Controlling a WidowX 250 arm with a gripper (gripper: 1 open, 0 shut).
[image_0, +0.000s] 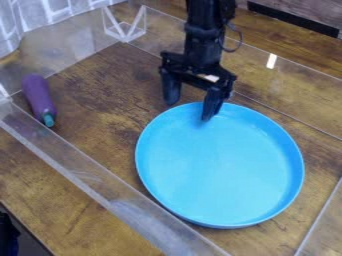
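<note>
My black gripper (191, 96) hangs from the arm at the top centre, just over the back left rim of a large round blue plate (221, 168), its fingers spread open. I see nothing held between them. The plate is empty.
A purple object (39, 98), elongated, lies at the left on the dark wooden floor (100, 120). Clear walls or panels run along the lower left, the top left and the right side. The wood left of the plate is clear except for the purple object.
</note>
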